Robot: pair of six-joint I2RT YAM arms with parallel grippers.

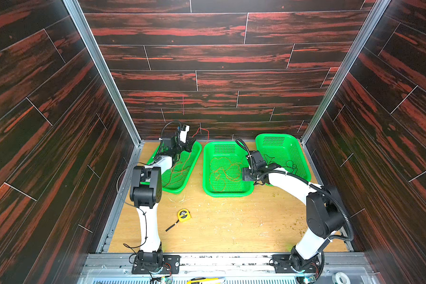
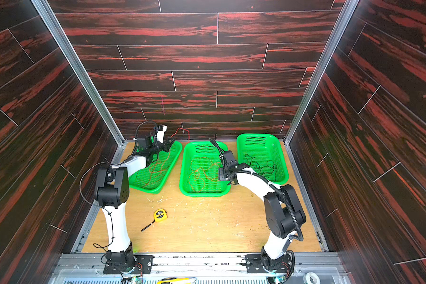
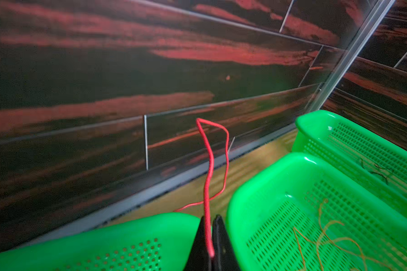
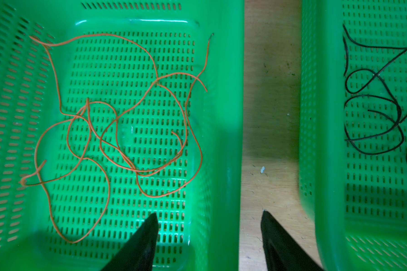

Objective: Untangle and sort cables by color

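My left gripper is shut on a red cable (image 3: 208,176), which loops up from its tips and down behind the left basket (image 1: 190,168). Red cables (image 2: 151,175) lie in that basket. Orange cables (image 4: 108,167) lie in the middle basket (image 4: 217,135), black cables (image 4: 375,135) in the right basket (image 4: 323,135). My right gripper is open above the right wall of the middle basket, with nothing between its fingers.
A yellow tape measure (image 1: 183,214) lies on the wooden table (image 1: 232,222) in front of the baskets. The front middle of the table is mostly clear. Dark walls enclose back and sides.
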